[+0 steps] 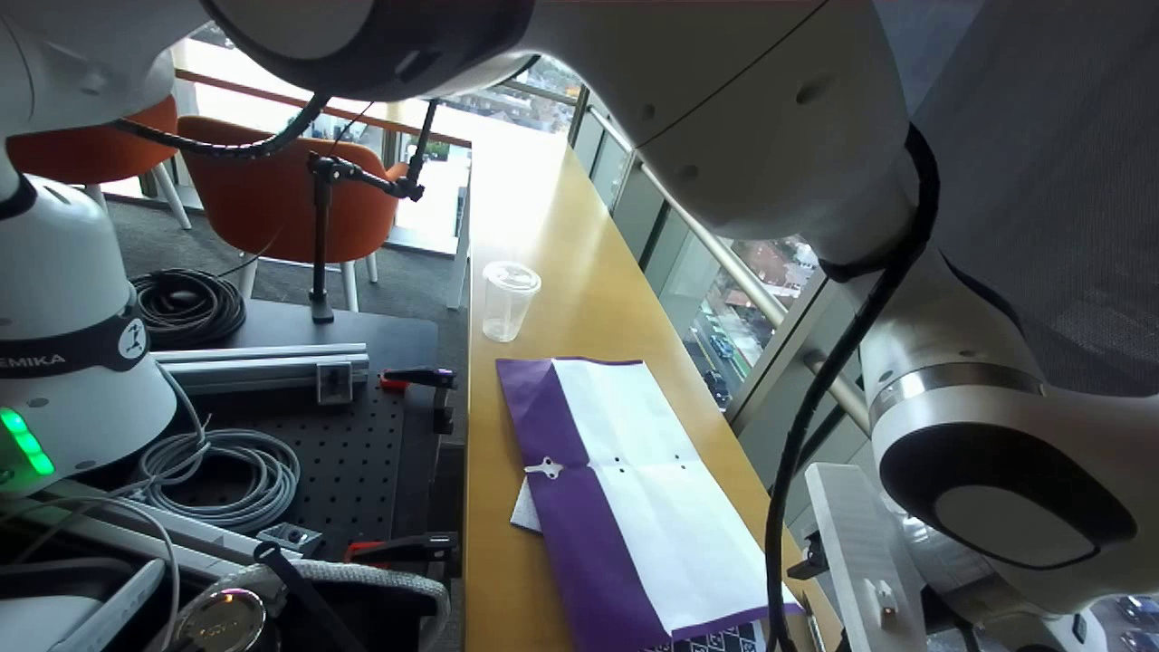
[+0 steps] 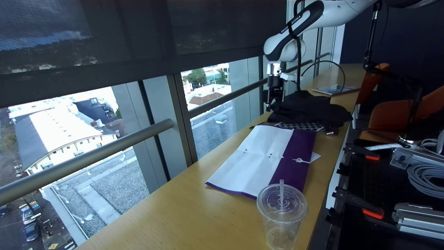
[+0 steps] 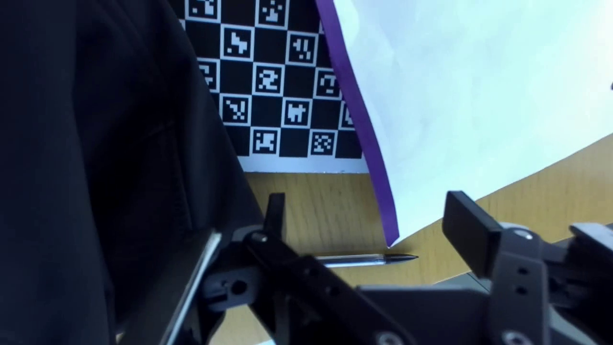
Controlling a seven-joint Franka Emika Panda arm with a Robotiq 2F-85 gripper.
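Observation:
In the wrist view my gripper is part open, its two dark fingers wide apart with nothing held between them. A purple-bordered white sheet comes to a corner between the fingers, below them on the wooden table. Close to that corner lies a slim pen, partly covered by the gripper's body. In the second exterior view the gripper points down near the window side, beside a heap of black cloth. The whole sheet, purple and white, lies spread on the table with fold creases.
A checkered marker board lies partly under the sheet and the black cloth. A clear plastic cup with lid stands past the sheet's far end. A window rail runs close behind the gripper. Bare tabletop shows around the cup.

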